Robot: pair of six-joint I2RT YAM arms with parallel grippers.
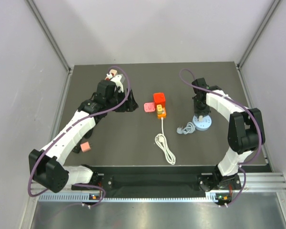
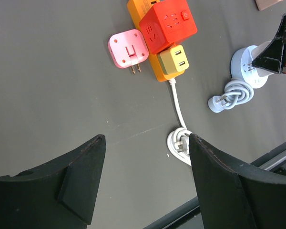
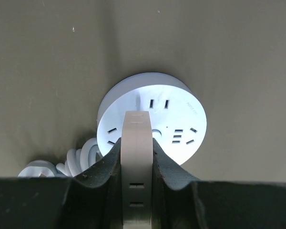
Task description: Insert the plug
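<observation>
A round white power socket (image 3: 176, 109) lies at the right of the table, seen also in the top view (image 1: 203, 124). My right gripper is shut on a pale plug (image 3: 137, 129), held over the socket's face; whether its prongs are in the slots is hidden. In the left wrist view the plug's prongs show at the socket's face. My left gripper hangs open over the left-middle of the table, nothing between its fingers.
An orange power strip (image 2: 159, 69) carries a red cube adapter (image 2: 167, 24) and yellow adapter (image 2: 174, 59), with a pink plug (image 2: 127, 47) beside it. A coiled grey cable (image 1: 186, 129) lies just left of the socket. The table's front middle holds a white cable.
</observation>
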